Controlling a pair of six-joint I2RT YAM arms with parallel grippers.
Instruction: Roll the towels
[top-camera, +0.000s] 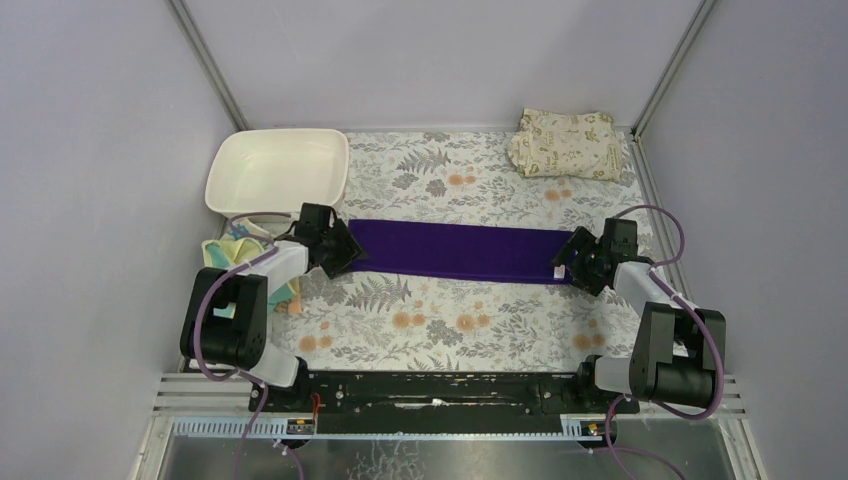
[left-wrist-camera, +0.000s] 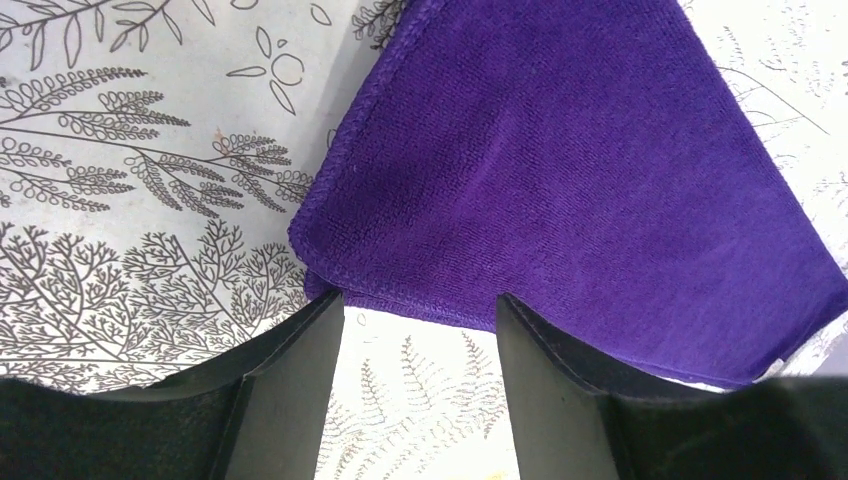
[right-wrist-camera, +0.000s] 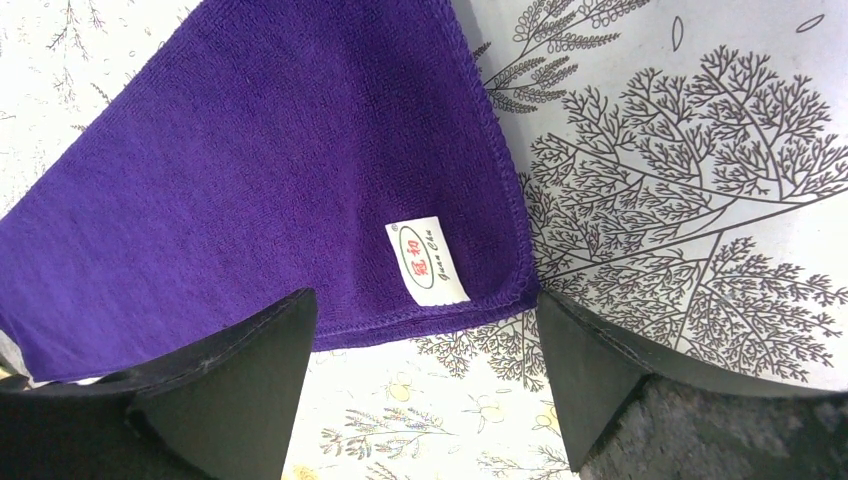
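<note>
A purple towel (top-camera: 450, 249) lies as a long folded strip across the middle of the table. At its left end, my left gripper stands open, its fingers (left-wrist-camera: 285, 375) apart near the folded front corner. My right gripper is open as well, at the other end, spread either side of the front corner that carries a white label (right-wrist-camera: 428, 262). In both wrist views the towel's layered front edge runs between the fingertips. Whether any fingertip touches the cloth I cannot tell.
An empty cream basin (top-camera: 278, 168) sits at the back left. Beside my left arm is a heap of yellow and teal cloth (top-camera: 222, 255). A folded patterned cloth (top-camera: 566, 146) rests at the back right. The table's front stretch is clear.
</note>
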